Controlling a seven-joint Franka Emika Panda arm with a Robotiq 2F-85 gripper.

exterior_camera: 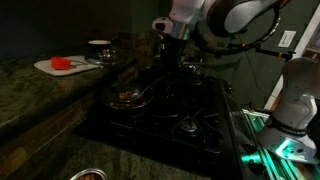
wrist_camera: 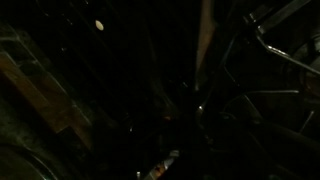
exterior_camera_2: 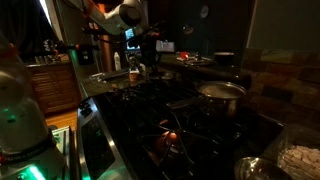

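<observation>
In exterior view 1 the arm's wrist (exterior_camera: 180,28) is high over the stove (exterior_camera: 185,125), to the right of a dark pan (exterior_camera: 128,98). Dim brownish contents show in that pan. Exterior view 2 has a round metallic pan (exterior_camera_2: 220,96) at the back of the stovetop, its handle (exterior_camera_2: 183,103) reaching left; the arm (exterior_camera_2: 128,18) stays far to its left. The gripper's fingers blend into the dark background. A narrow brown strip (wrist_camera: 206,40) and a small coloured patch (wrist_camera: 160,166) appear in the wrist view, too dim to name. Whatever is between the fingers cannot be made out.
A red item (exterior_camera: 61,63) rests on a white board (exterior_camera: 75,67) on the back-left counter, with a pot (exterior_camera: 99,45) behind. Near the front are a metal bowl (exterior_camera_2: 258,169) and a clear container (exterior_camera_2: 298,158). Black burner grates cover the stovetop.
</observation>
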